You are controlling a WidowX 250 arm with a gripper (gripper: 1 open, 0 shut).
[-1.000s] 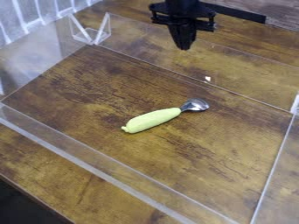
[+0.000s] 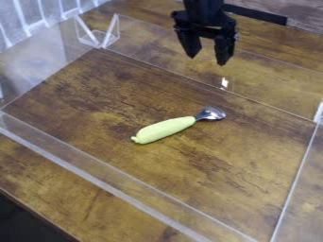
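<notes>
A spoon with a light green corn-shaped handle (image 2: 161, 130) lies on the wooden board inside a clear-walled enclosure, with its metal bowl at its upper right end. My black gripper (image 2: 206, 51) hangs at the top centre, above the far part of the enclosure and well away from the spoon. Its two fingers are apart, and nothing shows between them.
Clear plastic walls (image 2: 76, 146) edge the board on the near, left and right sides. A white railing (image 2: 25, 19) stands at the top left. The board around the spoon is bare.
My gripper has shifted slightly right and changed its angle, its fingers now hanging downward more visibly. The spoon has not moved.
</notes>
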